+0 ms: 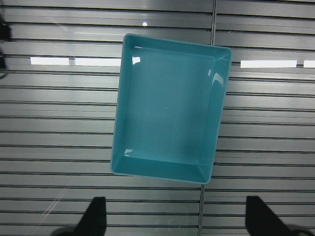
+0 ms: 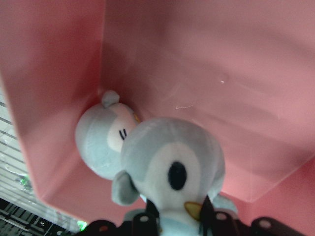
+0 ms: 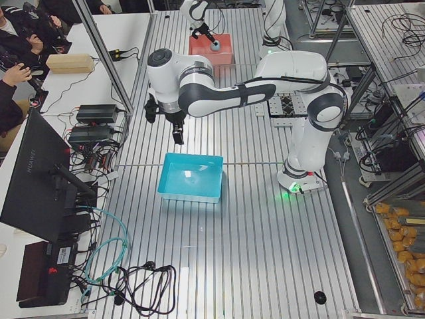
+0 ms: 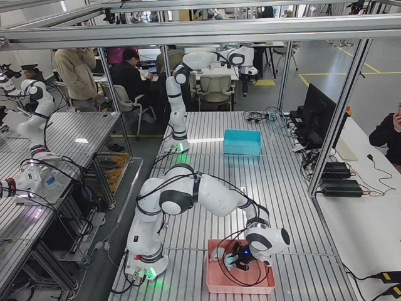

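Observation:
In the right wrist view a light-blue penguin plush (image 2: pixel 172 157) with my right gripper shut on its lower body sits in the pink bin (image 2: pixel 211 59). A second plush (image 2: pixel 98 140) lies behind it against the bin's side. The camera right view shows the right gripper down in that bin (image 4: pixel 219 282). My left gripper hangs open above the empty teal tray (image 1: pixel 167 103), with nothing between its fingers.
Both containers stand on the slatted metal table (image 3: pixel 259 239). Loose cables (image 3: pixel 146 286) lie near one end. A monitor (image 3: pixel 36 173) and black boxes line the side desk. The table around the teal tray is clear.

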